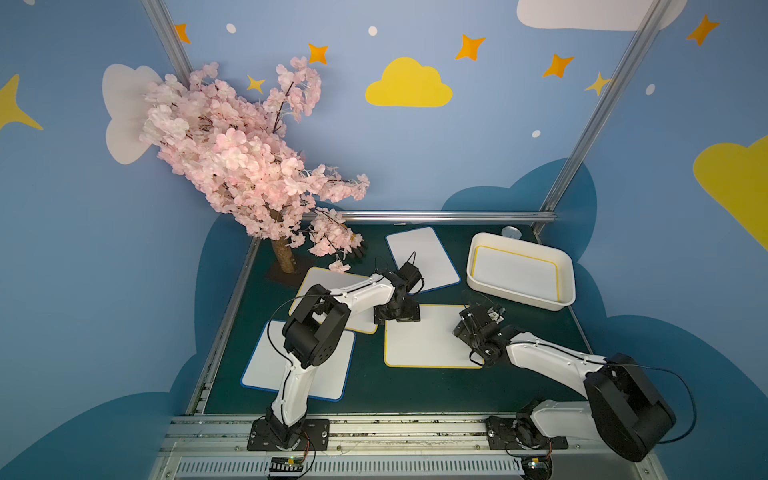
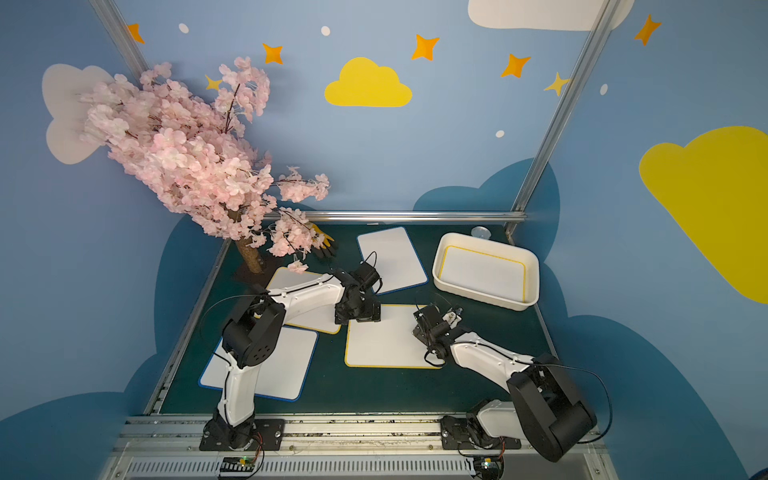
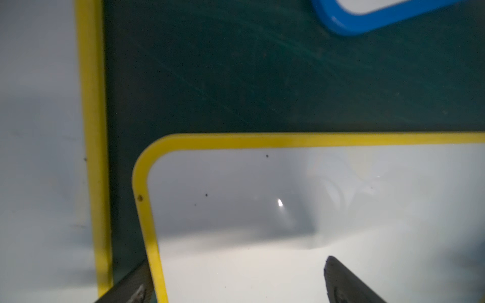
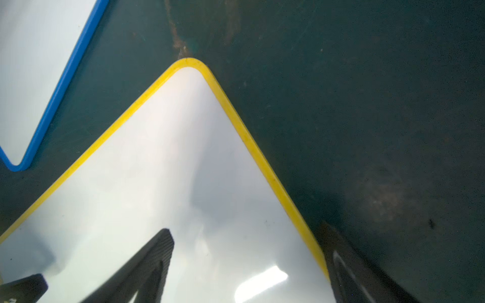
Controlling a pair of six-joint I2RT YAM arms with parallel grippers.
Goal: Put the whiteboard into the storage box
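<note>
In the middle of the table a white whiteboard with a yellow rim (image 1: 428, 340) lies flat. At its upper left corner my left gripper is open, one finger by the board's left rim and the other over its white face. Toward the right end, my right gripper also stands open: one finger lies over the face, the other along the outside of the yellow rim. Neither visibly grips the board. The white storage box (image 1: 521, 300) sits at the back right, with a yellow-rimmed whiteboard (image 1: 516, 272) inside it.
A blue-rimmed board (image 1: 424, 260) lies at the back, another (image 1: 328, 376) at front left. A third yellow-rimmed board (image 2: 316, 318) is partly under the left arm. A blossom tree (image 1: 284, 256) stands at back left. Front centre is bare table.
</note>
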